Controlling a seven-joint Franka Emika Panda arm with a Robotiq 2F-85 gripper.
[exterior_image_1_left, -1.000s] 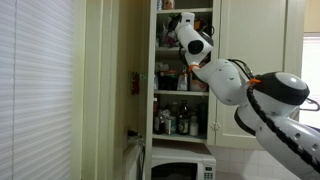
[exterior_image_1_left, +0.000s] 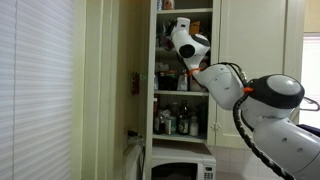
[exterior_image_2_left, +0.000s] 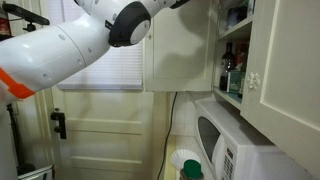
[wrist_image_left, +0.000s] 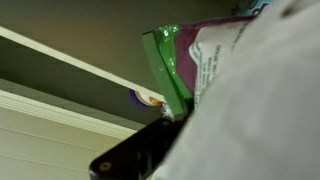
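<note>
My gripper (exterior_image_1_left: 176, 32) is at the upper shelves of the open cabinet, small and dark in the first exterior view. In the wrist view a packet (wrist_image_left: 205, 55) with a green edge, a purple panel and small print lies close to the camera. A blurred, pale surface fills the lower right and seems to belong to the same packet. Dark gripper parts show at its lower left edge, and my gripper appears shut on the packet. The fingertips themselves are hidden. The second exterior view has the arm (exterior_image_2_left: 60, 55) but not the gripper.
Jars and bottles (exterior_image_1_left: 180, 122) crowd the lower cabinet shelf. Below stands a white microwave (exterior_image_1_left: 205, 160). An open cabinet door (exterior_image_1_left: 250, 50) is close to the arm on the right. Shelf edges (wrist_image_left: 75, 60) run near the gripper in the wrist view.
The arm's wrist and gripper have come down slightly from the top of the cabinet over the last second. The cabinet's lower contents look unchanged.
</note>
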